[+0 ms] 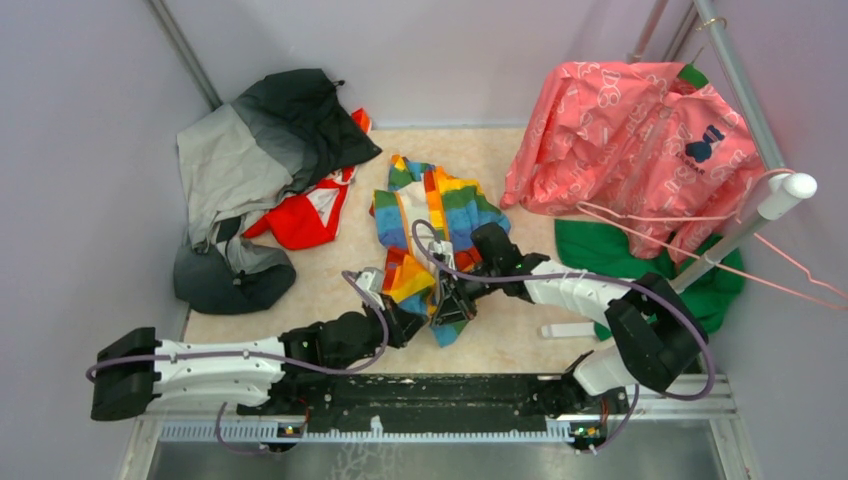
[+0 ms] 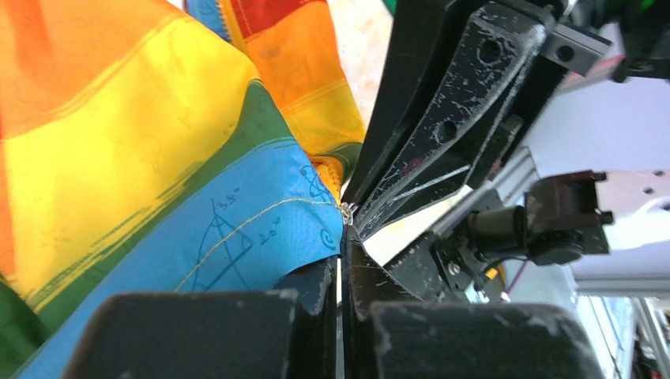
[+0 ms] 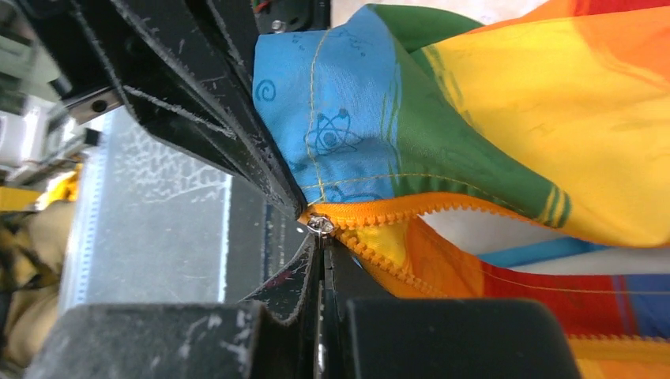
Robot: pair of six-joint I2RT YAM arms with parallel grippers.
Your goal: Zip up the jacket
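Observation:
The rainbow jacket (image 1: 443, 215) lies mid-table, its lower front lifted between my two grippers. My left gripper (image 1: 408, 330) and right gripper (image 1: 447, 313) meet at the jacket's bottom front. In the left wrist view the shut fingers of my left gripper are at the blue hem's corner. In the right wrist view an orange zipper (image 3: 427, 204) converges on a small metal piece (image 3: 321, 225) at the tips of my shut right gripper. How much fabric or metal sits between either pair of fingertips is hard to tell.
A grey-black garment (image 1: 255, 150) on red-white fabric lies at left. A pink jacket (image 1: 630, 150) hangs at right by a pole (image 1: 740, 240) with hangers, above green cloth (image 1: 590, 245). A white bar (image 1: 568, 330) lies at front right.

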